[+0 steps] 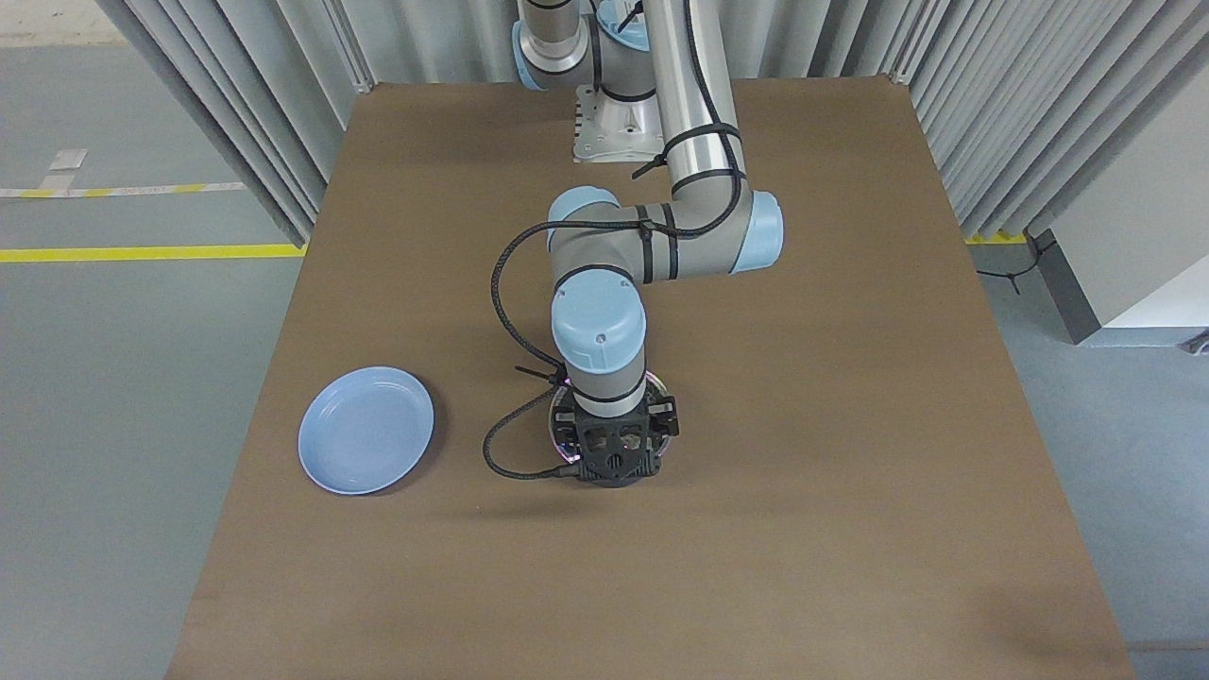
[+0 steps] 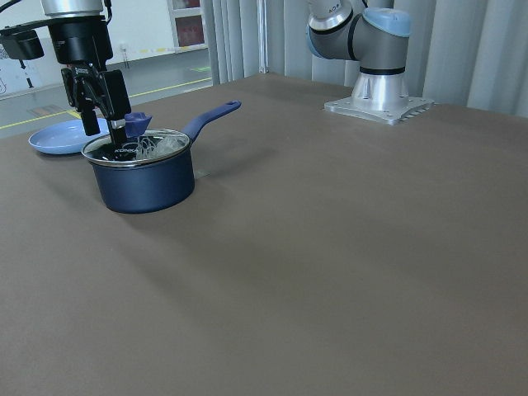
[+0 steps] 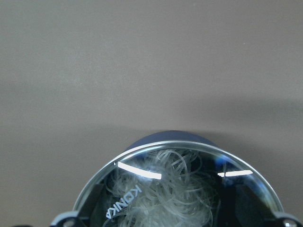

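My gripper [image 2: 106, 124] points down at the lid of a dark blue pot [image 2: 144, 186] with a long handle [image 2: 216, 113]. Its fingers are at the glass lid [image 3: 165, 175] near a blue piece like a knob [image 2: 136, 121]. Whitish strands show through the lid. In the wrist view both fingertips sit low, over the lid; whether they hold anything is hidden. In the front view the wrist covers most of the pot.
An empty light blue plate [image 1: 365, 431] lies left of the pot. The arm's base [image 2: 377, 106] stands at the back. The rest of the brown table [image 1: 850, 510] is clear.
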